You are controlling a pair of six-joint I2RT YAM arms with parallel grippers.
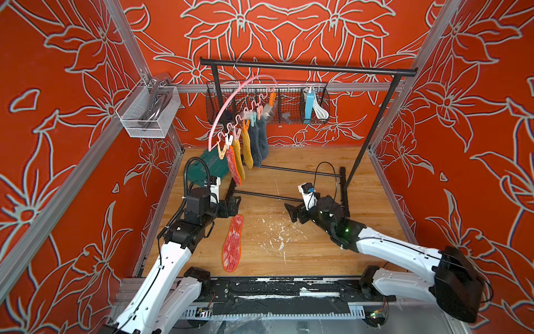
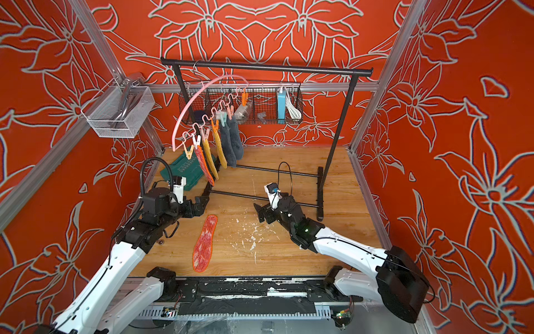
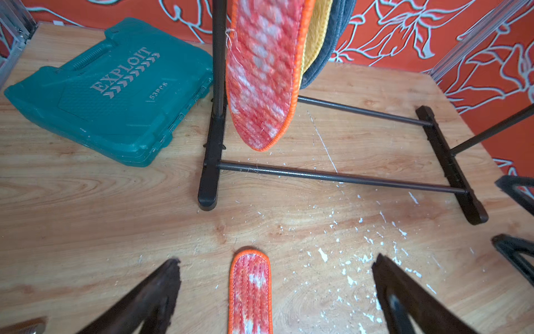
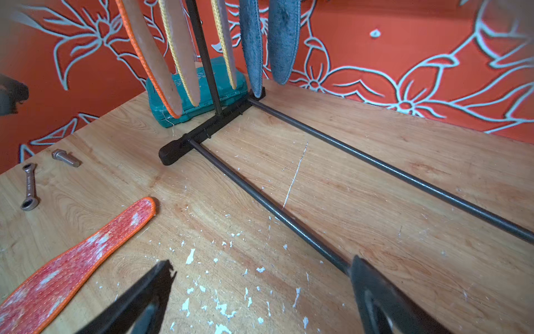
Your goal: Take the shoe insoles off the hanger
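Note:
A pink curved hanger [image 1: 243, 83] hangs from the black rack, clips holding a red patterned insole [image 3: 261, 72], two yellow ones [image 1: 246, 144] and two dark blue ones [image 4: 282, 44]. Another red insole [image 1: 232, 243] lies flat on the table. My left gripper [image 1: 232, 207] is open and empty, below the hanging red insole and above the table's loose insole. My right gripper [image 1: 292, 213] is also open and empty, to the right, near the rack's front bottom bar, facing inward.
The rack's bars and feet [image 3: 342, 178] stand around the hanging insoles. A green tool case [image 3: 111, 94] lies at back left. A wrench [image 4: 29, 183] and a bolt [image 4: 65, 157] lie on the left. Wire baskets hang on the back and left walls. The table's centre is clear apart from white flecks.

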